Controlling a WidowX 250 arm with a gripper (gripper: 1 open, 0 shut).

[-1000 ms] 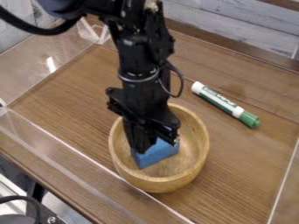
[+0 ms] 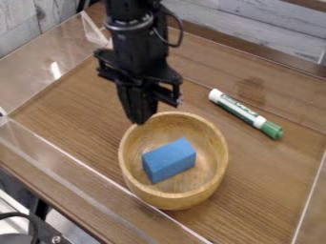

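A blue block point(image 2: 170, 160) lies inside a round tan wooden bowl point(image 2: 199, 192) in the lower middle of the view. My black gripper point(image 2: 155, 95) hangs above and behind the bowl, its fingers pointing down and apart, clear of the block. I see nothing held between the fingers.
A green and white marker-like stick point(image 2: 246, 113) lies on the wooden table point(image 2: 64, 114) to the right, behind the bowl. A pale wall or edge runs along the left. The table is clear to the left of the bowl and at the front right.
My gripper has risen and moved back from over the bowl, so the blue block now shows in full. The block remains in the bowl.
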